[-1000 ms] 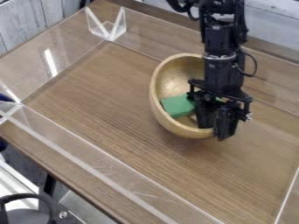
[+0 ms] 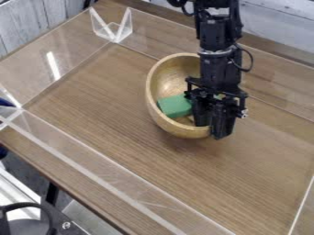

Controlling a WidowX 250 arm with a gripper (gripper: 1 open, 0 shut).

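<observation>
A tan round bowl [image 2: 170, 77] sits in the middle of the wooden table [image 2: 110, 165], tilted, with a green object [image 2: 172, 106] inside at its left. My black gripper [image 2: 215, 115] is lowered over the bowl's right side and front, partly covering it. I cannot tell whether its fingers are open or shut, or what lies between them.
A clear plastic piece [image 2: 112, 26] lies at the back left. Black hardware [image 2: 25, 218] shows at the lower left corner, beyond the table's edge. The table's left and front are largely clear.
The gripper and the bowl have shifted slightly left and toward the back of the view. The green object has moved along with them.
</observation>
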